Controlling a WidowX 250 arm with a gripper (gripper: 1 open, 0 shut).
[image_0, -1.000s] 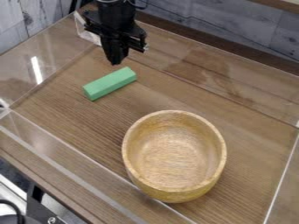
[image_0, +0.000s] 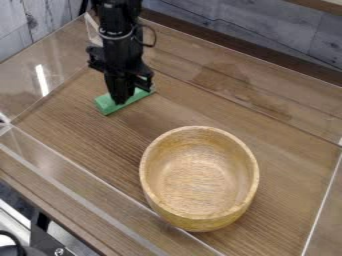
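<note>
A black robot arm reaches down from the top left, its gripper (image_0: 123, 91) low over a small green block (image_0: 115, 103) on the wooden table. The fingertips are at the block, partly in front of it. The gripper looks shut; whether they touch the block I cannot tell.
A large tan bowl (image_0: 201, 175) stands at the lower right of the table (image_0: 267, 80). The middle right and left of the tabletop are clear. The table's edges run along the lower left and upper right.
My gripper has moved down and to the left, from above and behind the green block to right at it. The block and bowl look unmoved.
</note>
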